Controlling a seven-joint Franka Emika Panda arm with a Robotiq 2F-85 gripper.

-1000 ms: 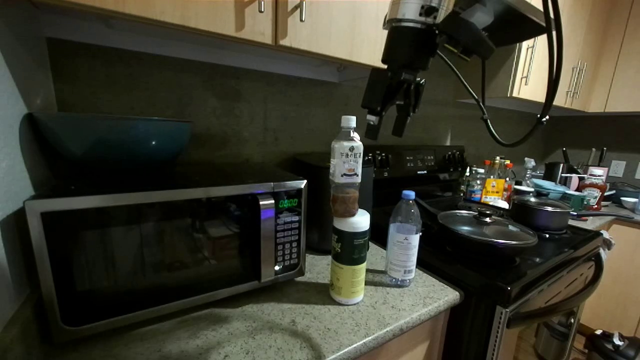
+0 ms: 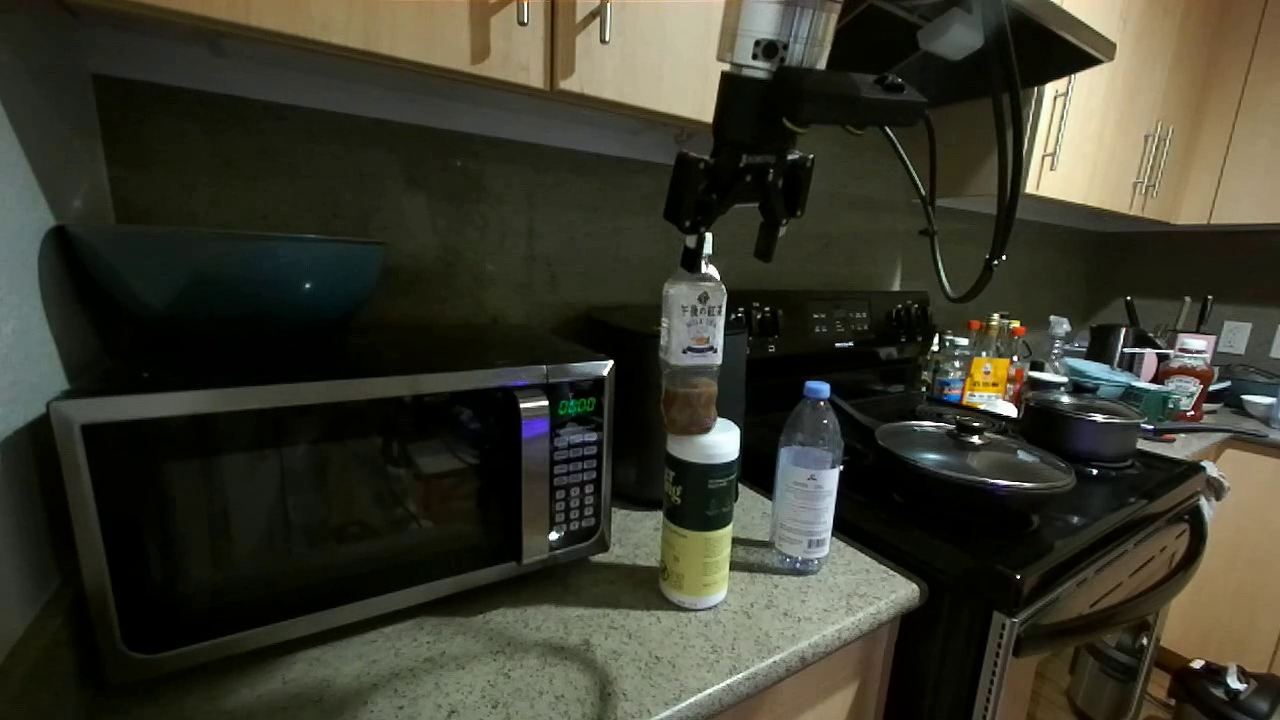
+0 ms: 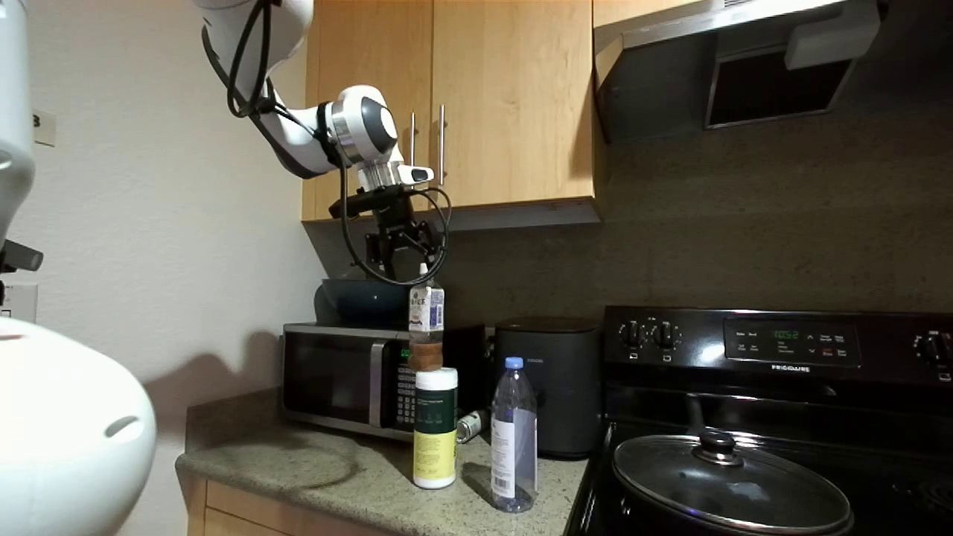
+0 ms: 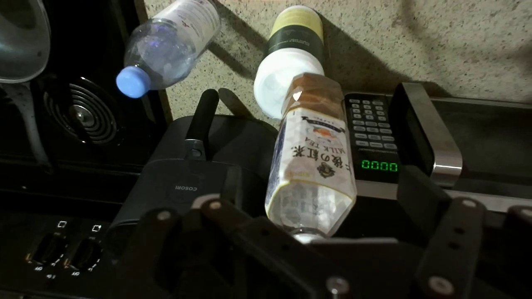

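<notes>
A milk tea bottle [image 2: 693, 342] with a white cap and a little brown drink at its bottom stands on the white lid of a green-and-yellow canister [image 2: 698, 516]. Just above its cap is my open gripper [image 2: 729, 250]; one finger overlaps the cap in exterior view 1. Seen from the wrist, the bottle [image 4: 313, 164] reaches up toward my gripper's dark linkage, which hides most of the cap. Whether a finger touches the cap cannot be told. To the canister's right, a clear bottle with a blue cap [image 3: 514, 438] stands upright on the counter.
A microwave [image 2: 336, 492] with a dark teal bowl [image 2: 228, 270] on top stands left of the stack. Behind is a black air fryer [image 3: 549, 384]. The stove with a lidded pan [image 2: 974, 454] lies to the right. Upper cabinets [image 3: 509, 98] hang close to the arm.
In exterior view 1 my gripper has moved left, from right of the milk tea bottle to above its cap. The bottles and canister stand where they were.
</notes>
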